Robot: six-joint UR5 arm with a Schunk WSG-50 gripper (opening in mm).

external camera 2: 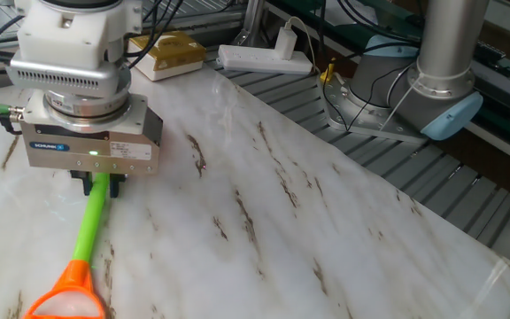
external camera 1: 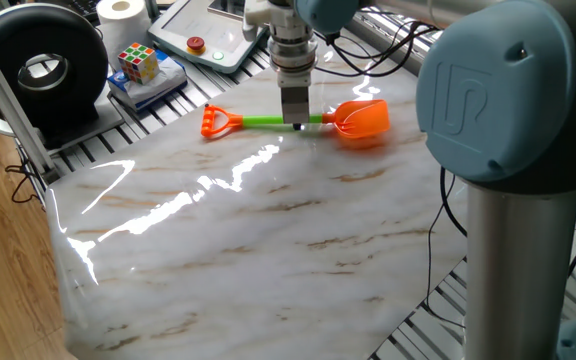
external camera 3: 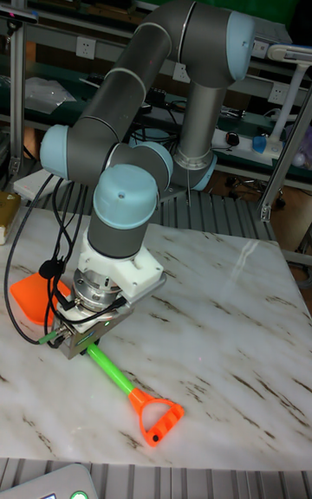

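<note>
A toy shovel with an orange scoop (external camera 1: 362,119), a green shaft (external camera 1: 263,121) and an orange D-shaped grip (external camera 1: 220,122) lies across the far part of the marble-patterned table. Over the shaft, nearer the scoop than the grip, my gripper (external camera 2: 101,184) points down. Its two dark fingers stand one on each side of the green shaft in exterior view 2. Whether they press on it or leave a slim gap cannot be made out. In exterior view 3 the gripper body (external camera 3: 90,333) hides the middle of the shaft, with the grip (external camera 3: 159,419) sticking out toward the front.
A Rubik's cube (external camera 1: 139,62) on a blue-and-white box, a teach pendant (external camera 1: 206,38) and a black ring-shaped object (external camera 1: 38,70) stand beyond the table's edge. A yellow-and-white box (external camera 2: 168,55) and a power strip (external camera 2: 264,60) lie behind. Most of the tabletop is bare.
</note>
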